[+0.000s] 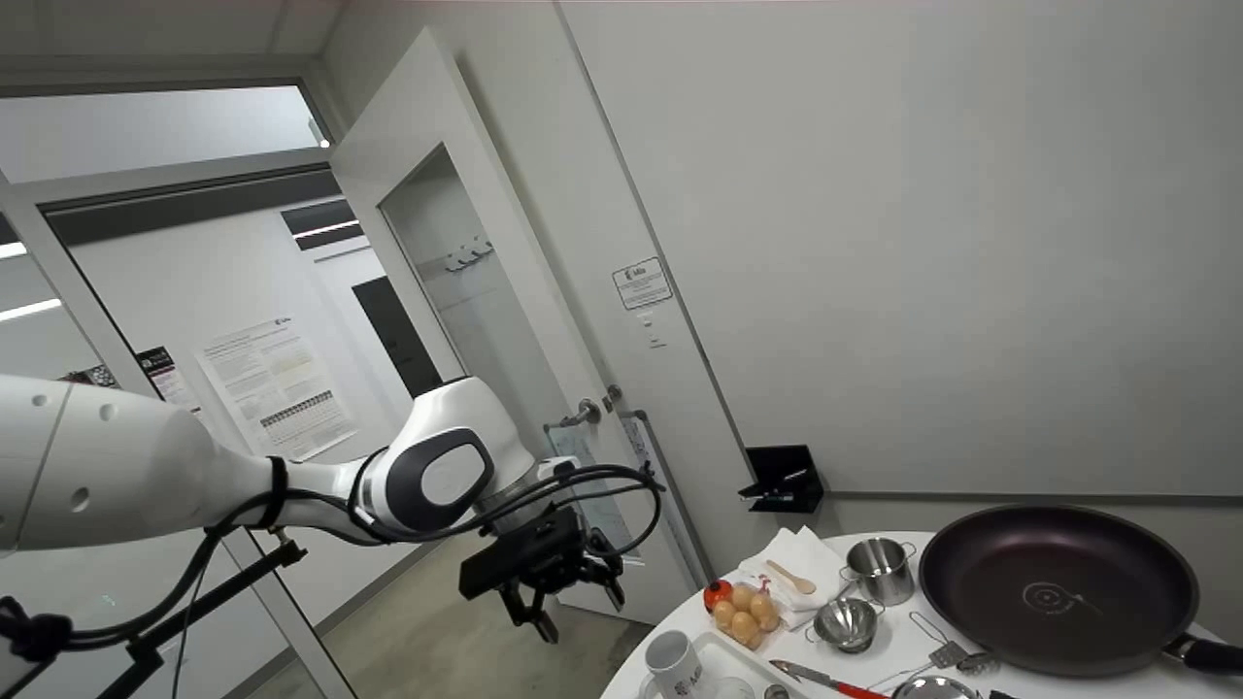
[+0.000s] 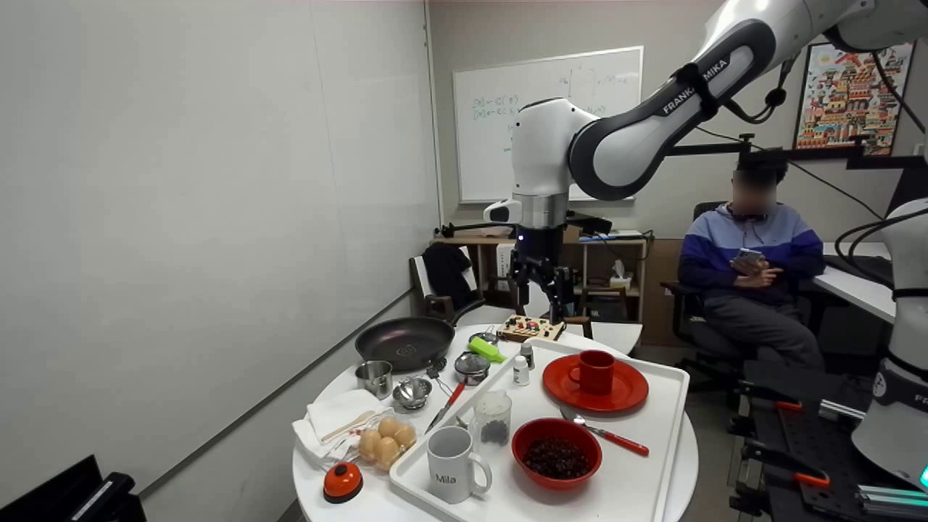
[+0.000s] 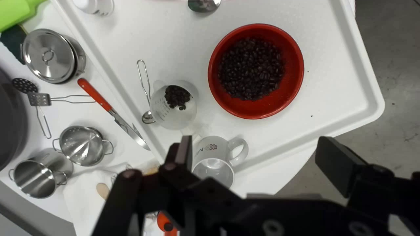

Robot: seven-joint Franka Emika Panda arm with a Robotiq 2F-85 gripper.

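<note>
My gripper (image 2: pixel 544 304) is open and points down, well above the table, with nothing between its fingers. Below it in the wrist view, a white mug (image 3: pixel 214 159) lies partly behind the dark gripper body. A red bowl of dark beans (image 3: pixel 256 108) rests on the white tray (image 3: pixel 271 147). A clear measuring cup (image 3: pixel 169 112) with some dark beans in it stands between bowl and mug. On the far half of the tray, a red cup (image 2: pixel 596 374) sits on a red plate (image 2: pixel 557 380). A red-handled utensil (image 2: pixel 622 441) lies near the bowl.
Left of the tray are a red-handled knife (image 3: pixel 94 94), a lidded pot (image 3: pixel 47 59), a colander (image 3: pixel 80 145) and a metal pot (image 3: pixel 33 179). A large pan (image 1: pixel 1049 582), eggs (image 2: pixel 387 441) and an orange-red bell (image 2: pixel 343 482) share the table. Someone (image 2: pixel 752 261) sits behind it.
</note>
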